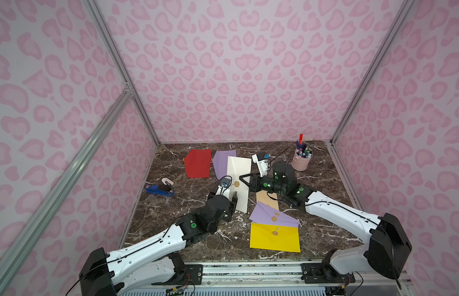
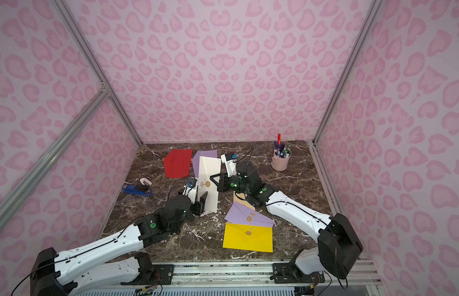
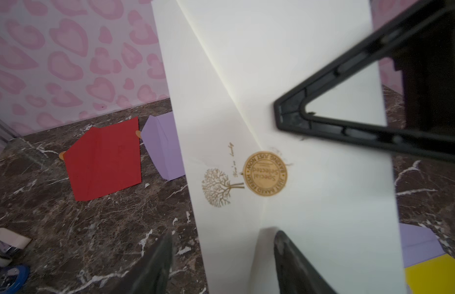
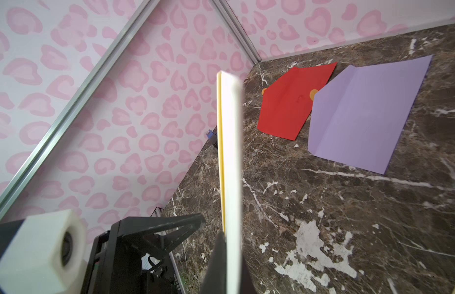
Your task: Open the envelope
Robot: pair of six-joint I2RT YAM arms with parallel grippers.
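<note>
A white envelope (image 1: pixel 240 169) stands upright above the table, its right side held by my right gripper (image 1: pixel 244 179), which is shut on it. In the left wrist view, a round gold seal (image 3: pixel 264 173) sits on the flap's point, beside a printed tree. The flap lies against the envelope body. My left gripper is at the envelope's lower left part, its blurred fingers (image 3: pixel 298 269) spread apart on either side of the left edge; contact cannot be judged. The right wrist view shows the envelope edge-on, rising from the right fingers (image 4: pixel 215 264).
Red (image 1: pixel 197 163) and purple (image 1: pixel 221 162) envelopes lie at the back left. Purple (image 1: pixel 269 215), tan and yellow (image 1: pixel 263 239) envelopes lie front right. A blue stapler (image 1: pixel 159 190) is at left, a pen cup (image 1: pixel 301 160) back right.
</note>
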